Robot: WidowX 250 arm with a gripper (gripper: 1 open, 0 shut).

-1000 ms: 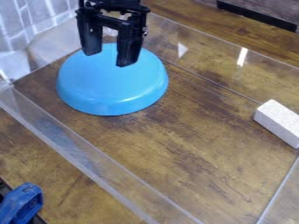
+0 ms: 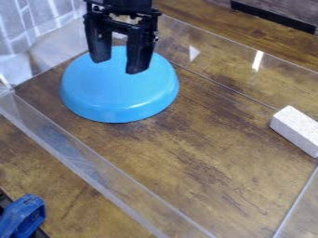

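Observation:
My black gripper (image 2: 119, 58) hangs at the top left of the view, its two fingers pointing down over an upturned light-blue bowl or dome (image 2: 114, 100) that rests on the wooden floor of a clear-walled tray. Whether the fingers touch the blue piece, and how far apart they stand around anything, is hard to tell from this view.
A white block (image 2: 296, 131) lies at the right edge. A blue object (image 2: 20, 219) sits at the lower left, outside the clear wall. The wooden surface (image 2: 199, 158) in the middle and lower right is bare.
My gripper has shifted very slightly over the blue dome. The dome, the white block and the blue object at the lower left stay in place.

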